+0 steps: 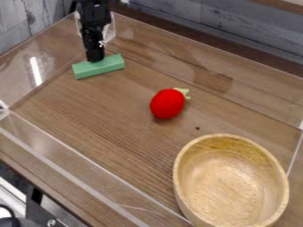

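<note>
My gripper (96, 53) hangs at the back left of the table, dark and small, its tips just at the upper edge of a flat green block (99, 66). The gripper looks shut; whether it touches the block cannot be told. A red tomato-like object (167, 104) with a pale green top lies near the middle of the table.
A round light wooden bowl (231, 144) stands at the front right. Grey walls line the back and left. The wooden table (106, 124) is clear at the front left and back right.
</note>
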